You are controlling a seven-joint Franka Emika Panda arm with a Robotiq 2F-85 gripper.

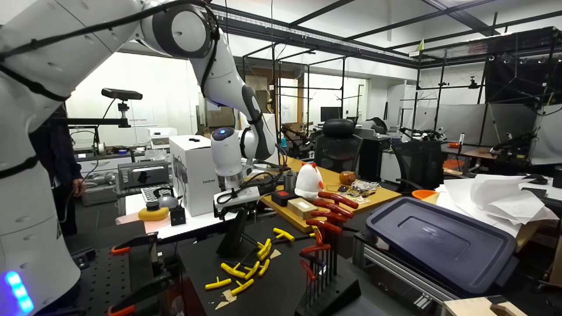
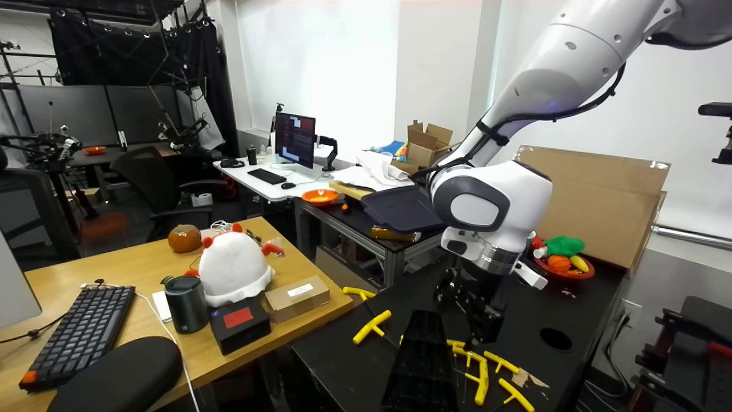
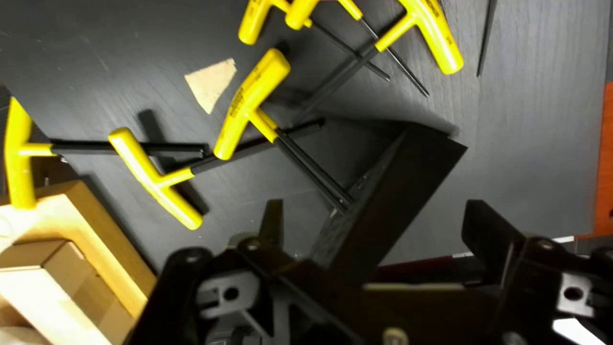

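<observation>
In the wrist view my gripper is open, its two black fingers wide apart and no tool held between them. A black slanted holder (image 3: 396, 189) shows beyond the gap, partly covered by the gripper. Several yellow T-handle hex keys lie loose on the black table, among them one yellow hex key (image 3: 152, 178) at left and another yellow hex key (image 3: 253, 103) whose shaft runs toward the holder. In exterior view 1, a second black rack (image 1: 337, 297) at the near side carries several red T-handle hex keys (image 1: 329, 226).
A wooden desk (image 2: 302, 257) adjoins the black table, with a white plush toy (image 2: 233, 264), a small cardboard box (image 2: 298, 298) and a dark mug (image 2: 185, 302) on it. A bowl of toy fruit (image 2: 566, 268) stands behind my arm. A navy lid (image 1: 440, 239) lies at right.
</observation>
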